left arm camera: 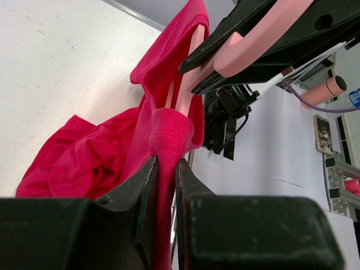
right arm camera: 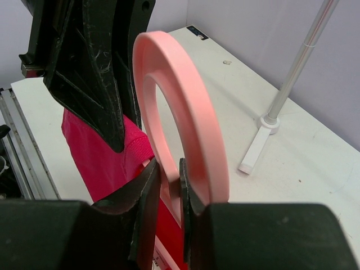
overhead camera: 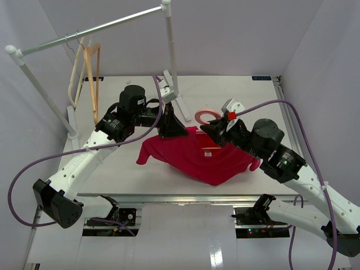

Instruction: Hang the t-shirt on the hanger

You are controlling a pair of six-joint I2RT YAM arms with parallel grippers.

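The red t shirt is lifted at its collar over the table. My left gripper is shut on its fabric, as the left wrist view shows. My right gripper is shut on the pink hanger, whose curved hook stands up beside the left gripper's fingers. The hanger's lower part runs inside the shirt opening, its tip hidden in the cloth.
A rail rack at the left holds wooden hangers. The white table is clear toward the back right; its front edge lies just beyond the shirt.
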